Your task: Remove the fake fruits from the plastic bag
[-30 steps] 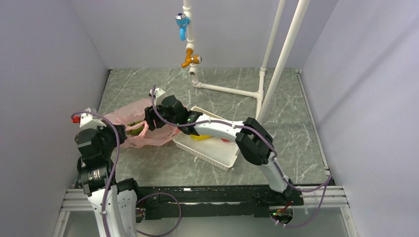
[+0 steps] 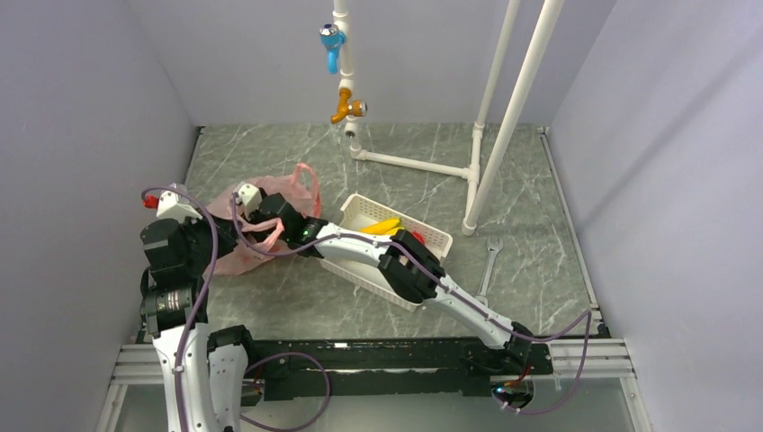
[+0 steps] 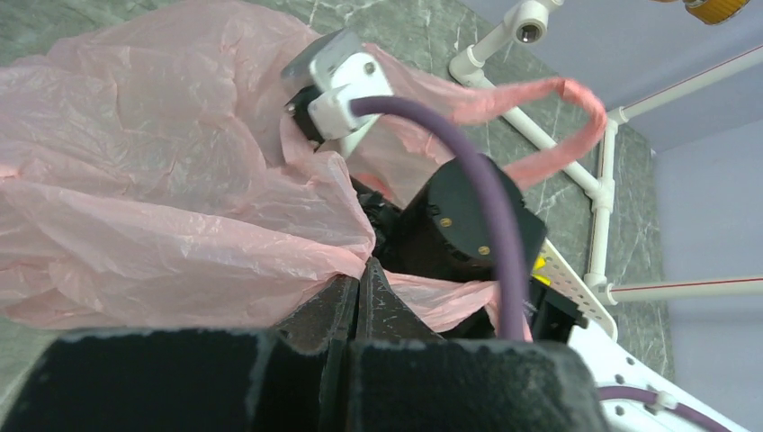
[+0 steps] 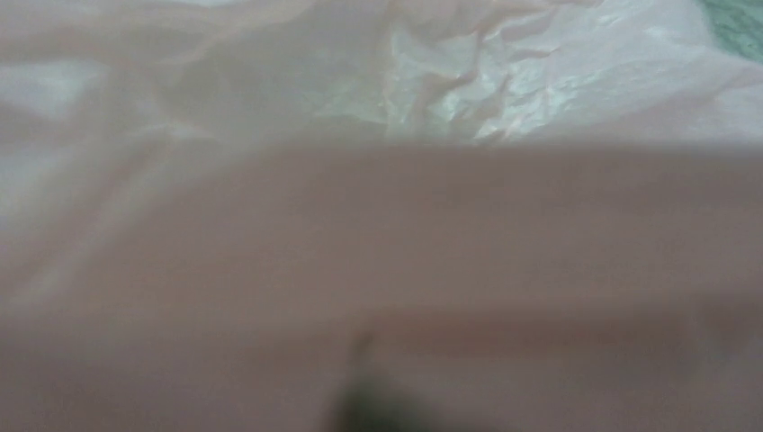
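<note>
The pink plastic bag (image 2: 238,261) lies crumpled at the left of the counter. My left gripper is shut on the bag's edge, pinching the film at its fingertips. From the right, my right wrist (image 2: 277,211) reaches into the bag's mouth, and its fingers are hidden by the film. Pale pink film (image 4: 504,90) fills the right wrist view, with only a dark blur low in the middle, so the right finger cannot be made out. No fruit shows inside the bag now. A yellow fruit (image 2: 382,227) and a red one (image 2: 418,237) lie in the white basket.
The white basket (image 2: 364,281) stands right of the bag, partly beneath my right arm. White pipes (image 2: 414,163) with taps rise behind it. A wrench (image 2: 490,265) lies to the right. Bare counter shows at the back left.
My right arm has moved left from above the bag's mouth into it, covering the green fruit that showed there. The left gripper has shifted only slightly, and the bag's handle has moved with the film.
</note>
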